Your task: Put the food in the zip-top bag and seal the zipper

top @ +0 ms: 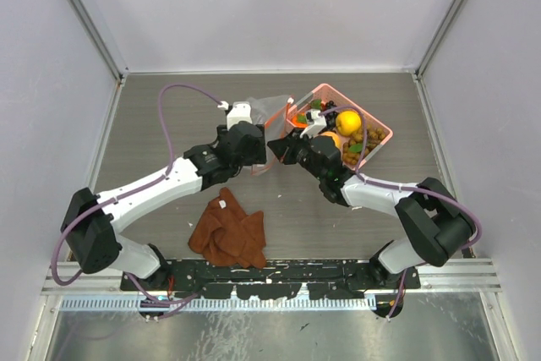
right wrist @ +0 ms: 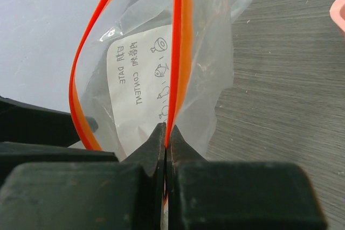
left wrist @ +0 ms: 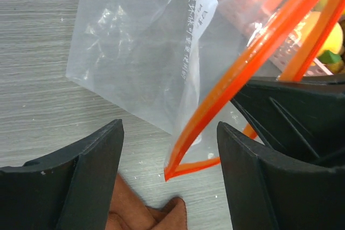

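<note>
The clear zip top bag (top: 269,112) has orange zipper strips (left wrist: 237,84) that stand apart, so its mouth gapes. My right gripper is shut on one orange strip, with the bag rising beyond the fingertips. Part open, my left gripper has the bag's orange-edged corner in the space between its fingers, which do not close on it. Its two dark fingers also show beside the other strip in the right wrist view. Assorted toy food, including a yellow fruit (top: 347,123), lies in the pink basket (top: 383,143) at the right.
A crumpled brown cloth (top: 228,232) lies at the front, below the left gripper. The two grippers are very close together at the bag's mouth. Bare grey table (top: 161,107) is free at the back left and at the far right.
</note>
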